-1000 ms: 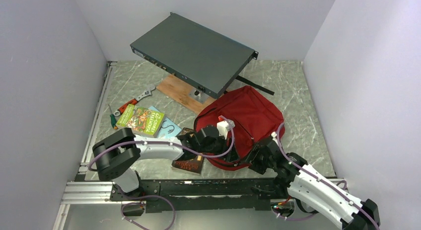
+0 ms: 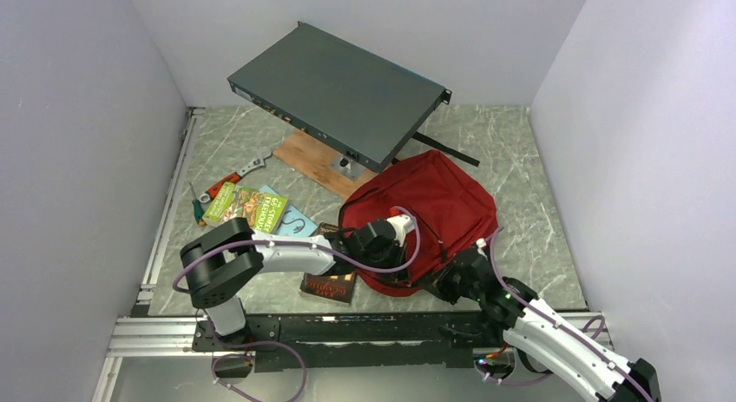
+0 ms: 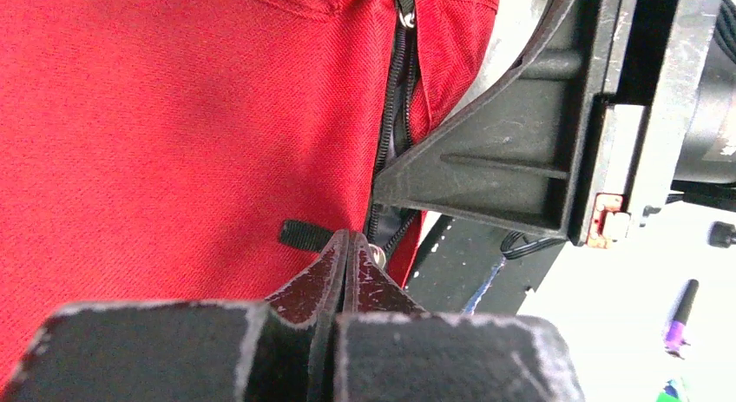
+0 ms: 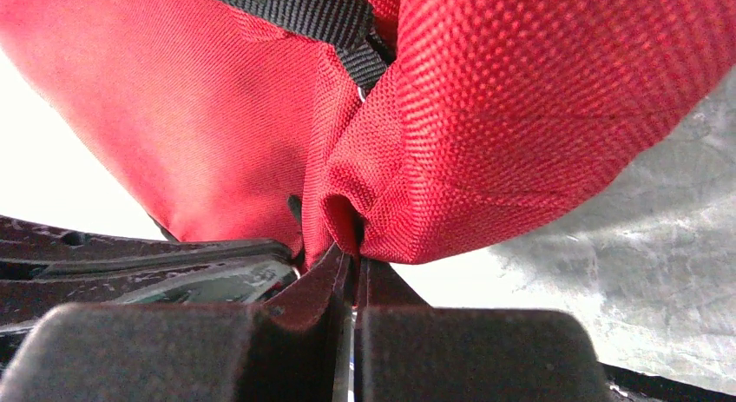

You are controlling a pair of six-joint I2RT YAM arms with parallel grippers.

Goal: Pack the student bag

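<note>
A red backpack (image 2: 438,194) lies at the front middle, both grippers at its near edge. In the left wrist view a zipper (image 3: 391,89) runs along the red fabric, with a black pull strap (image 3: 304,235). My left gripper is shut at the strap by the zipper; whether the strap is between its tips is unclear. My right gripper is shut right against a fold of red fabric at the bag's edge; whether it pinches any fabric is hidden.
Books (image 2: 246,207) lie to the left, a darker book (image 2: 327,287) beneath the left arm, tools (image 2: 226,181) beyond them. A dark metal case (image 2: 338,89) overhangs a wooden board (image 2: 308,159) at the back. Bare table shows right of the bag.
My left gripper has moved slightly right and toward the table's front edge along the bag. My right arm has shifted slightly, staying at the bag's near edge.
</note>
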